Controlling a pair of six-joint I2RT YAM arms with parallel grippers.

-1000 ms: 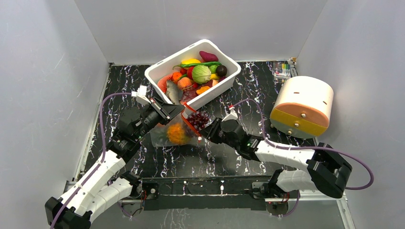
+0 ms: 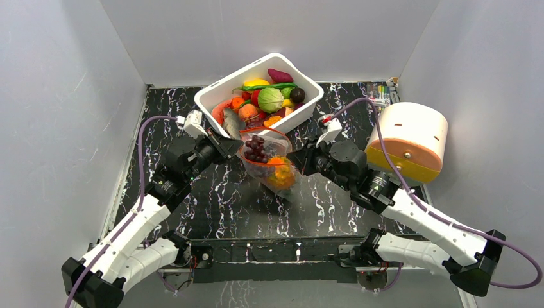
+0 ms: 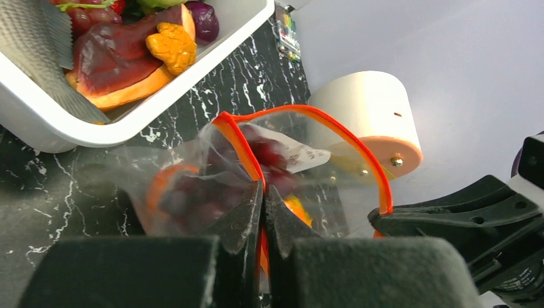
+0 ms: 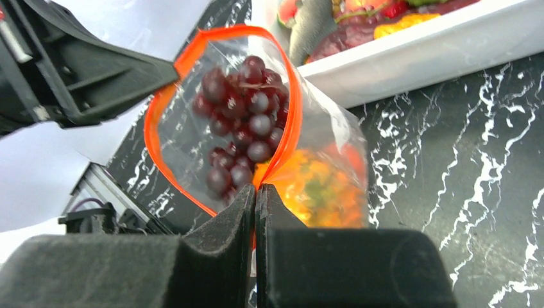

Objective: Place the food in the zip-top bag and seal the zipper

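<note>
Between the two arms hangs a clear zip top bag (image 2: 290,190) with an orange zipper rim, its mouth spread open. Dark red grapes (image 4: 240,122) sit inside it, near the mouth. Lower in the bag lies an orange-yellow food item (image 4: 314,186), seen through the plastic. My left gripper is shut on the orange rim at one side of the mouth. At the opposite side my right gripper is shut on the rim as well; its tips also show against the orange edge in the left wrist view.
Just behind the bag stands a white bin (image 2: 212,97) full of play food, its near wall close to the bag. A cream and yellow rounded container (image 2: 410,131) is at the right. The dark marbled table (image 2: 212,205) is clear in front.
The right gripper has moved up and to the right, carrying its side of the rim. The bag has swung from lower left to hang between the grippers, its mouth wider. My left arm has barely moved.
</note>
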